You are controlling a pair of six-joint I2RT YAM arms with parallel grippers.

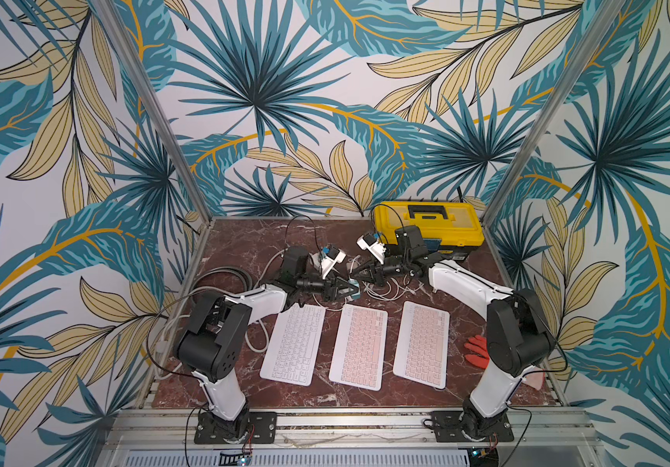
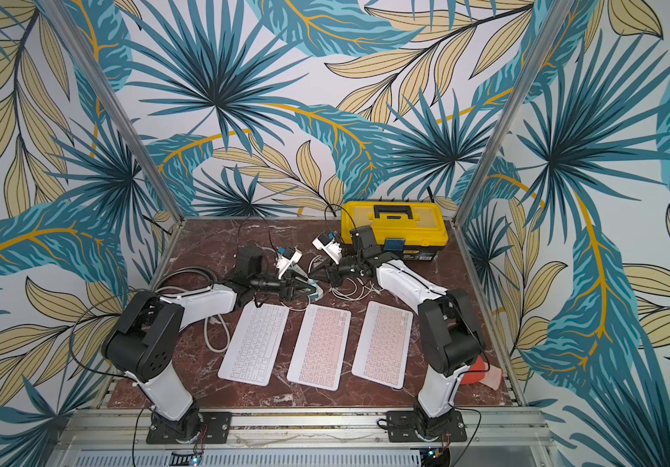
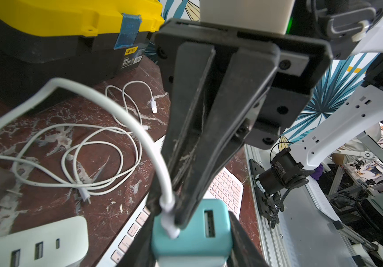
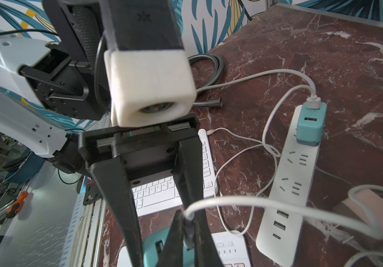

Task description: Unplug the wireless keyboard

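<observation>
Three keyboards lie in a row near the front: white (image 2: 254,342), pink-keyed middle (image 2: 319,346) and pink-keyed right (image 2: 381,344). Above the middle one, my left gripper (image 2: 300,291) is shut on a teal charger (image 3: 192,244), seen close in the left wrist view. A white cable's plug sits at the charger's face. My right gripper (image 2: 320,272) has its narrow fingertips closed at that plug, as both wrist views show; whether they grasp it is hard to tell. A second teal charger (image 4: 310,126) sits on the white power strip (image 4: 289,178) with a cable attached.
A yellow-lid toolbox (image 2: 393,222) stands at the back right. Loose white cables (image 3: 89,187) and a pinkish block (image 4: 378,213) lie around the strip. Red gloves (image 1: 476,352) lie at the right edge. The back left of the table is fairly clear.
</observation>
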